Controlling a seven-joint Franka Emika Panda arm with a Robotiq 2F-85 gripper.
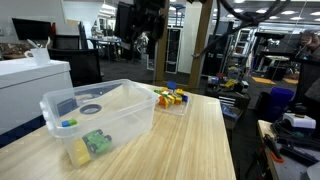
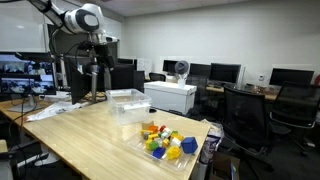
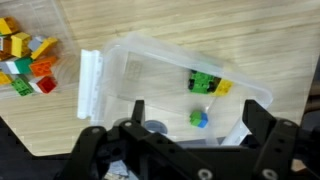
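A clear plastic box stands on the wooden table. Several blocks lie inside it: a green block, a yellow block against it, and a small blue-and-green block apart from them. My gripper is above the box with its fingers spread wide, and nothing shows between them. In the first exterior view, the dark gripper hangs clear of the box's rim.
A shallow clear tray of colourful blocks sits beside the box. A white container stands behind the box. Much of the wooden tabletop is bare.
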